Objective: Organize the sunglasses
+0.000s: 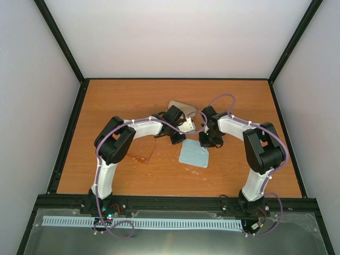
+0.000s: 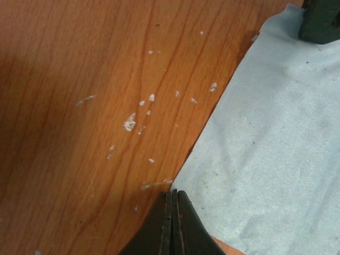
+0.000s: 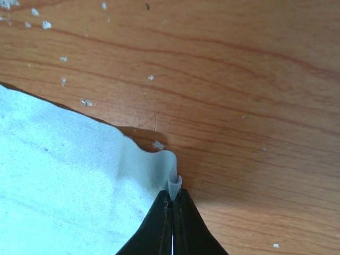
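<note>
A light blue cloth (image 1: 192,155) lies on the wooden table between the two arms. My left gripper is shut, its tips at a corner of the cloth (image 2: 265,149), with nothing clearly between them. My right gripper is shut on a raised, puckered corner of the same cloth (image 3: 64,175). I cannot make out any sunglasses clearly in these views.
A beige object (image 1: 180,106) lies behind the grippers, partly hidden by the left arm. An orange translucent item (image 1: 139,158) lies left of the cloth. The front and back of the table are mostly clear.
</note>
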